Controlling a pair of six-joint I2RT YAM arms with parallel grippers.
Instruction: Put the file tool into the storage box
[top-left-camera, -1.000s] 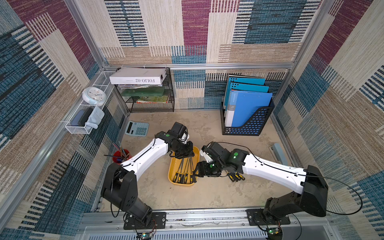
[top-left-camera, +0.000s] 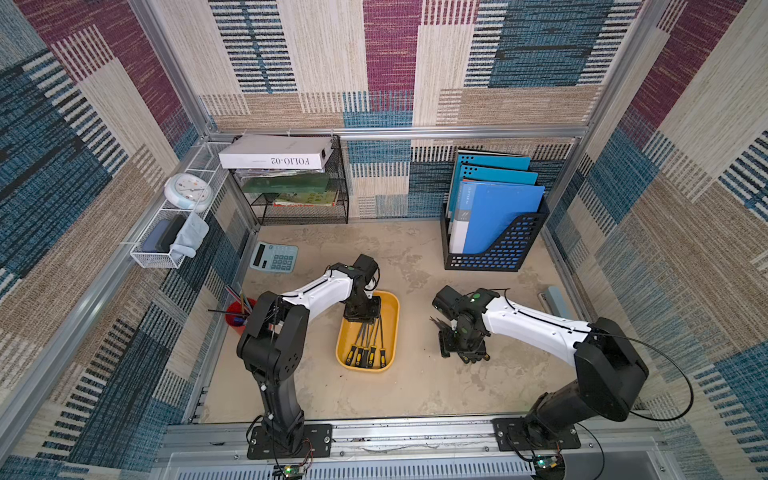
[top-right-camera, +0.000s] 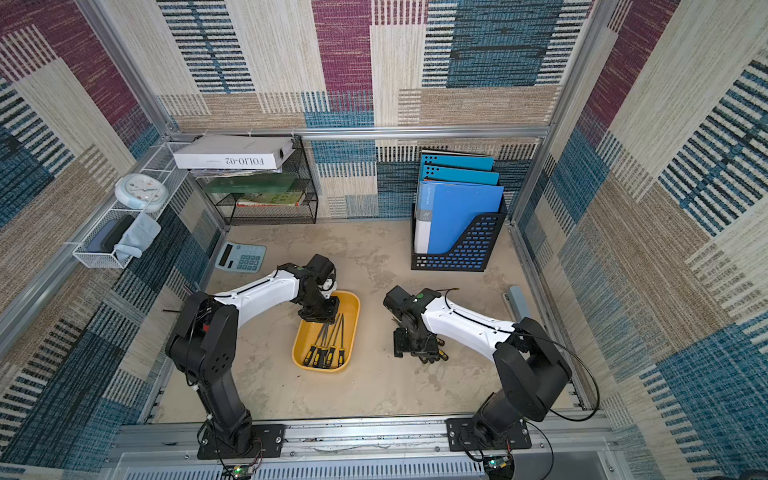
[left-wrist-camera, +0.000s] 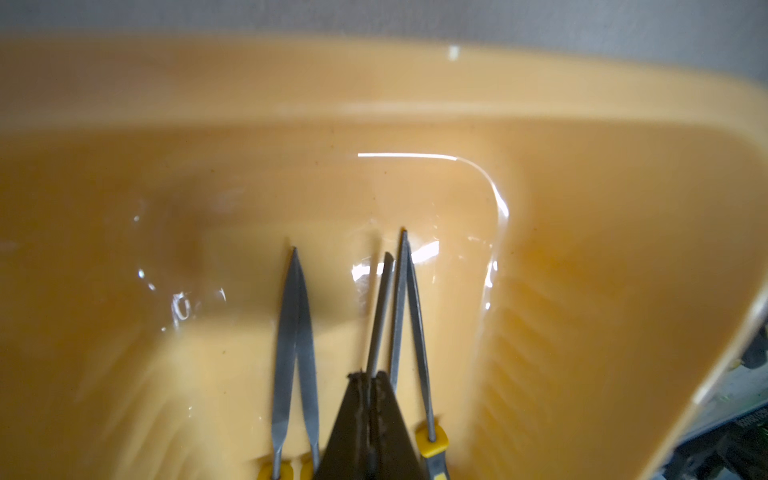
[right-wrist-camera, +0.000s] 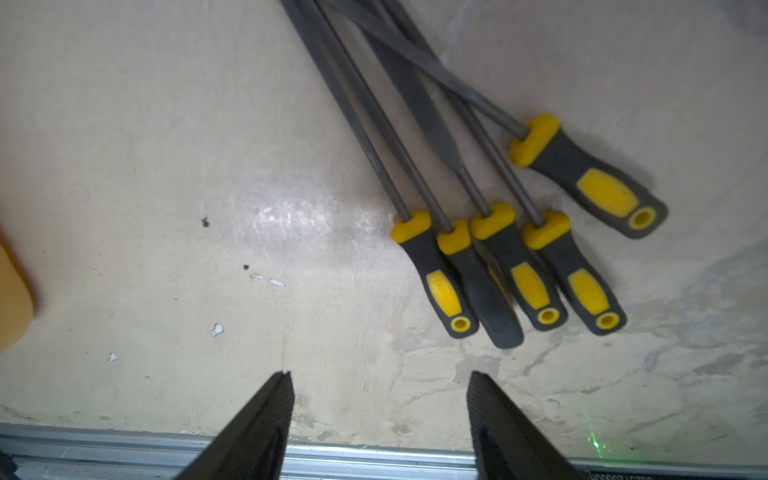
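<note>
Several files with black-and-yellow handles (top-left-camera: 371, 357) lie in the yellow storage box (left-wrist-camera: 560, 88), blades toward its far end. In the left wrist view my left gripper is down inside the box, its fingertips close together at one file's blade (left-wrist-camera: 381, 312); whether they grip it cannot be told. To the right of the box, more files (right-wrist-camera: 436, 276) lie bunched on the table, one (right-wrist-camera: 592, 180) crossing over the others. Above them hovers my right gripper, its fingers wide apart and nothing between them.
A calculator (top-left-camera: 273, 257) and a red pen cup (top-left-camera: 235, 317) are at the left. A black file rack with blue folders (top-left-camera: 500, 212) stands at the back right. Bare table lies between the box and the loose files.
My right gripper has moved from the box's right edge out over the loose files. The left gripper has shifted slightly and now sits over the file blades at the box's far end.
</note>
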